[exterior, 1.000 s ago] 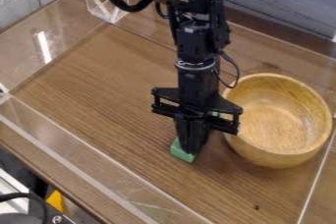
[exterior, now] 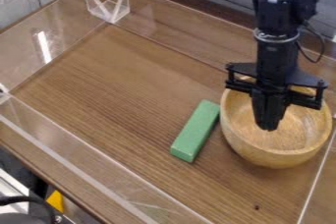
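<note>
My gripper (exterior: 269,118) is over a round wooden bowl (exterior: 258,147) on the right of the table, its lower end inside the bowl's outline; I see nothing held between its fingers. A green rectangular block (exterior: 196,132) lies on the table just left of the bowl, fully in view.
The wooden table (exterior: 105,90) is clear across its middle and left. A small clear V-shaped object (exterior: 108,4) stands at the back left. Dark and yellow items lie past the table's edge at the lower left.
My gripper has moved right and back, from over the green block to over the bowl, uncovering the block, which lies in about the same place.
</note>
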